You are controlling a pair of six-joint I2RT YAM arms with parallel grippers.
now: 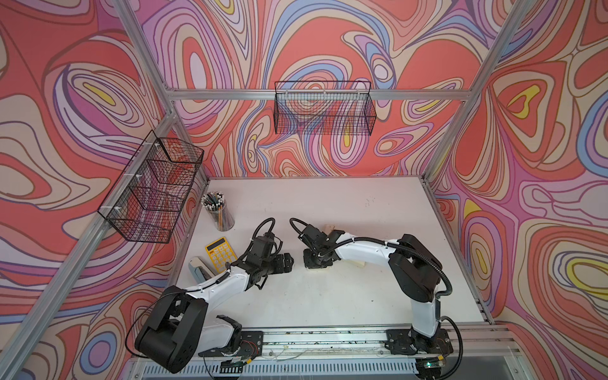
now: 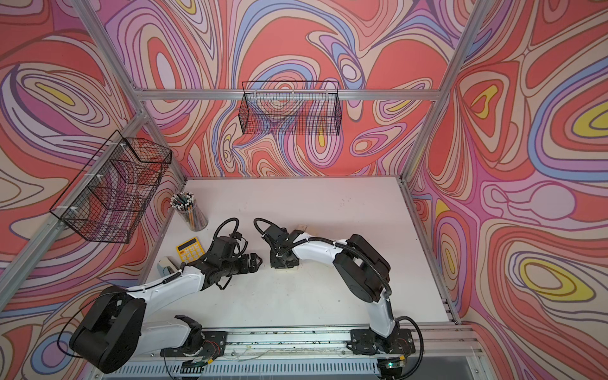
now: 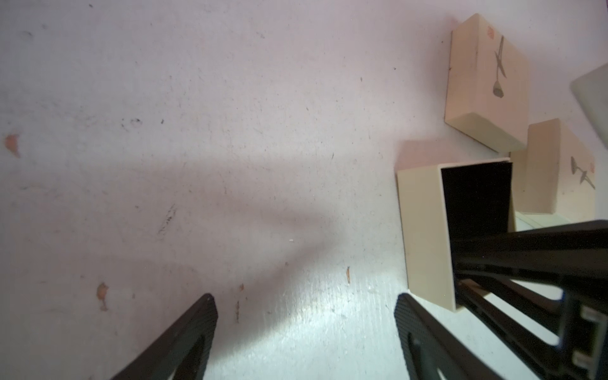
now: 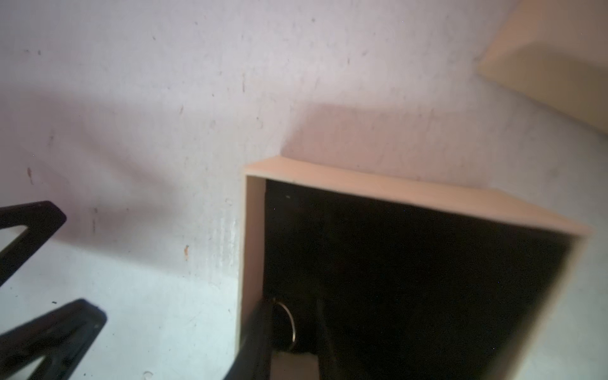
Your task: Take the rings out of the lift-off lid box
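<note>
An open beige box (image 4: 405,183) with a black inside stands on the table below my right gripper. One thin, pale gold ring (image 4: 292,323) shows against its dark interior, near the left wall. My right gripper reaches down into the box, its fingers open to a narrow gap, with the ring seen between or just beyond them; contact cannot be made out. In the left wrist view those fingers enter the box opening. My left gripper is open over bare table, left of the box, with nothing between its fingers. Any other rings are lost in the dark.
Two more pale boxes, one at the back (image 3: 487,82) and one to the right (image 3: 566,171), sit close to the open box. A yellow calculator (image 1: 220,253) and a pen cup (image 1: 221,218) stand at the left. The front and back right of the table are clear.
</note>
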